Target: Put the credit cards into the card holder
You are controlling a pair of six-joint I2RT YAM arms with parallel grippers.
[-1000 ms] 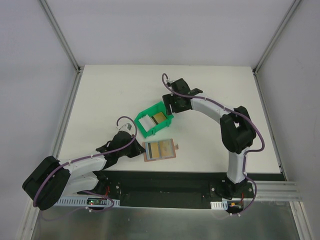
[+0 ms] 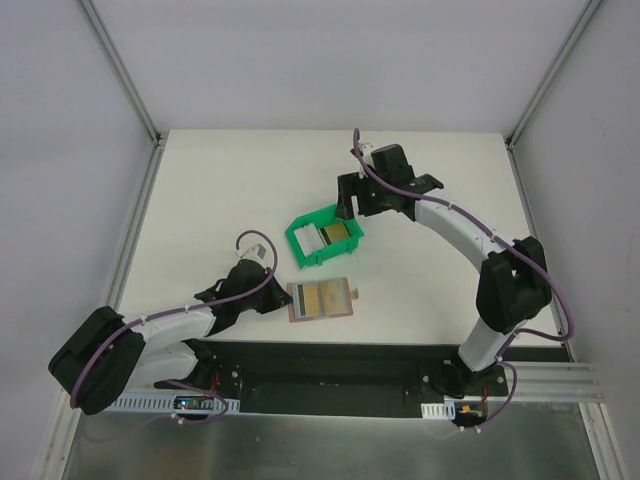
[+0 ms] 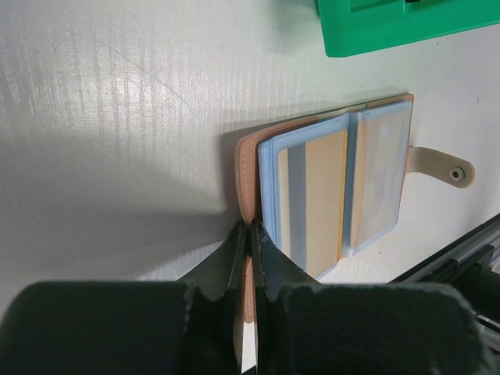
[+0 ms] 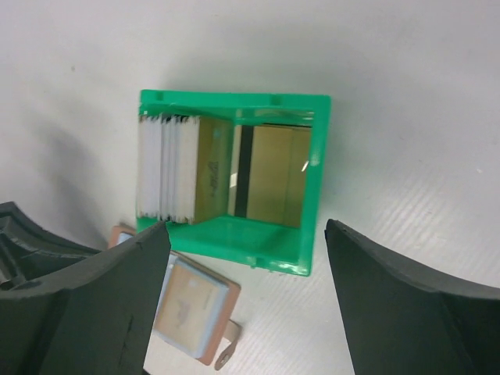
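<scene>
The brown card holder [image 2: 322, 299] lies open near the table's front edge, its clear sleeves [image 3: 312, 183] facing up. Tan, dark-striped contents show through one sleeve. My left gripper is shut at the holder's left edge, with the thin brown leather edge [image 3: 248, 176] running between its fingertips. Behind the holder, a green box [image 4: 316, 183] contains a stack of whitish cards [image 4: 166, 168] at one end and a tan card with a black stripe [image 4: 269, 172]. Over the box's right end, my right gripper stands open, nothing between its fingers.
A leather snap strap [image 3: 441, 166] sticks out from the holder's right side. The white table [image 2: 220, 180] is clear to the left and behind the box. The right arm [image 2: 455, 225] spans the table's right side.
The green box has shifted right and slightly back from a second ago, along with the right gripper. Over the last second the right gripper has risen and the box has shifted to the right. The left arm is nearly still.
</scene>
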